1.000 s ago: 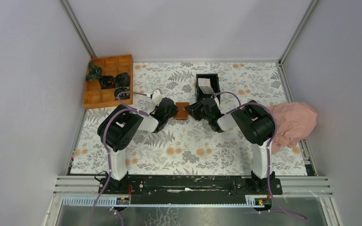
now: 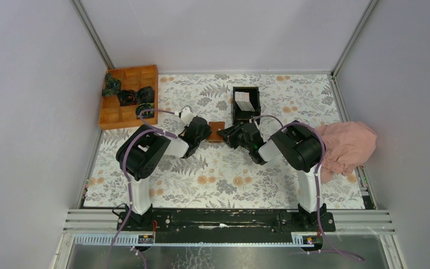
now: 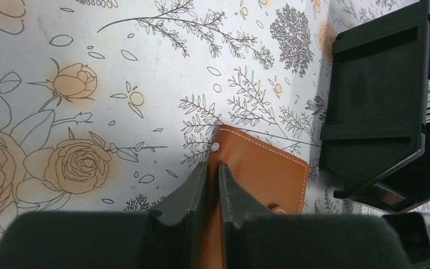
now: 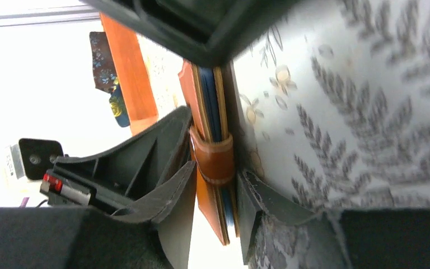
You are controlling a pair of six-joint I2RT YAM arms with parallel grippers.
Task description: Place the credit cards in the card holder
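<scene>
The brown leather card holder [image 2: 215, 130] lies at the table's middle between both grippers. My left gripper is shut on its stitched edge, beside a snap stud. In the right wrist view the holder's closing strap [image 4: 213, 159] faces my right gripper, whose part-open fingers stand around it at that side. Whether they touch it I cannot tell. The black box [image 2: 236, 98] behind holds a stack of white cards [image 2: 243, 101]; its near end is close to my right wrist.
A wooden compartment tray [image 2: 129, 75] with dark items sits at the back left. A pink cloth [image 2: 347, 145] lies at the right edge. The front middle of the table is clear.
My right gripper and wrist have shifted slightly toward the table's front at the holder's right side. The left arm looks unchanged.
</scene>
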